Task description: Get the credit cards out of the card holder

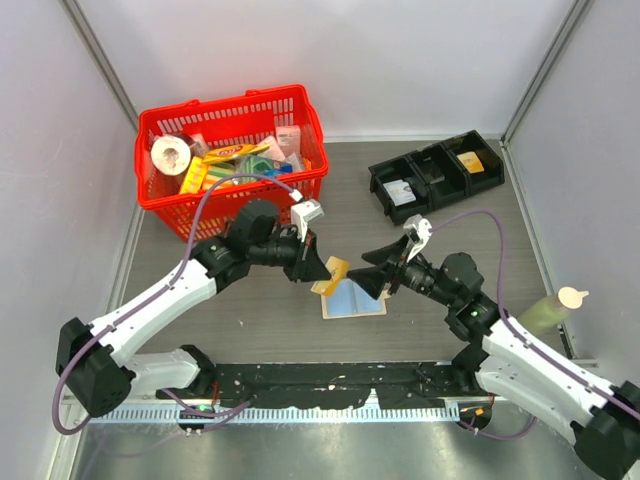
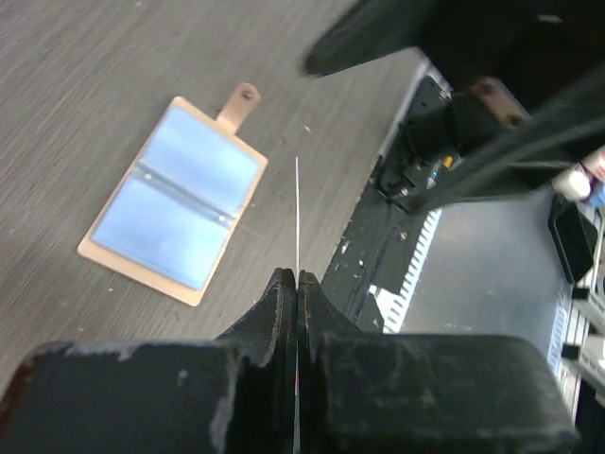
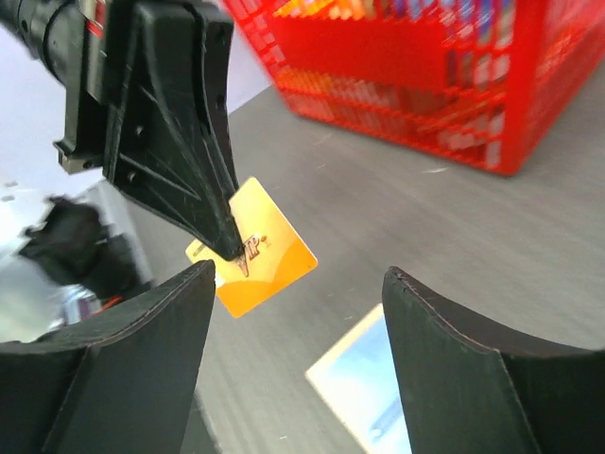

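Observation:
The card holder [image 1: 352, 302], a tan folder with light blue panels and a tab, lies open on the table. Above its left side, my left gripper [image 1: 318, 275] is shut on a thin yellow card, which it holds near the basket side; in the left wrist view the card shows edge-on between the fingertips. My right gripper [image 1: 375, 270] stands open just right of the card, apart from it, its fingers [image 3: 151, 369] empty.
A red basket [image 1: 300, 100] full of goods stands at the back left, a black compartment tray [image 1: 435, 165] at the back right. A greenish cylinder [image 1: 550, 310] is at the right. Grey table [image 1: 200, 330] is clear around the holder.

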